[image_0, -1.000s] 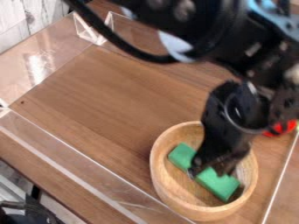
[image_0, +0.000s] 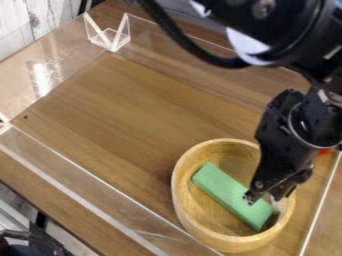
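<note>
A wooden bowl (image_0: 194, 210) stands at the lower right of the wooden table, holding a green rectangular block (image_0: 230, 194) lying diagonally inside. My black gripper (image_0: 265, 188) hangs over the right side of the bowl, just above the block's right part. Whether its fingers are open or shut is hard to make out.
A small red object (image_0: 323, 151) is partly hidden behind the gripper at the right. A clear plastic piece (image_0: 110, 35) stands at the back left. Transparent edging runs along the left of the table (image_0: 114, 110). The table's middle is bare.
My gripper and arm have moved up and to the right, uncovering more of the green block, which still lies in the bowl.
</note>
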